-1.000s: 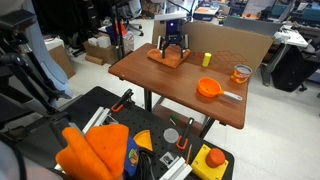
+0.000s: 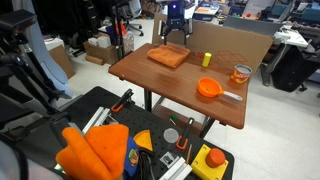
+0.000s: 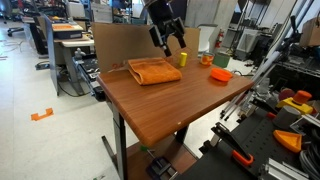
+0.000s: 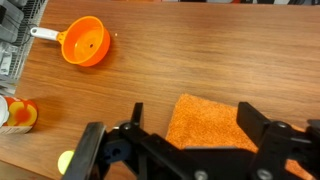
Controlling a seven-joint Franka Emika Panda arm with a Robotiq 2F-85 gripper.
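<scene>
An orange cloth (image 2: 162,62) lies folded on the left part of the wooden table, its surface slightly rumpled in exterior view 2. Above it hangs my gripper, its fingers spread wide and nothing between them. In the wrist view the cloth (image 4: 205,122) spreads below and between the fingers, partly covered by the gripper body. Air separates the gripper (image 3: 174,49) from the cloth (image 3: 155,72) in exterior view 2.
An orange pan (image 2: 209,87) with a pale handle sits at the table's right. Behind it stand a yellow cup (image 2: 207,58) and a can-like container (image 2: 240,74). A cardboard panel (image 2: 232,48) rises along the back. The table's front middle is bare.
My gripper has risen from close over the cloth to higher above it. The cloth and the other table objects look unmoved.
</scene>
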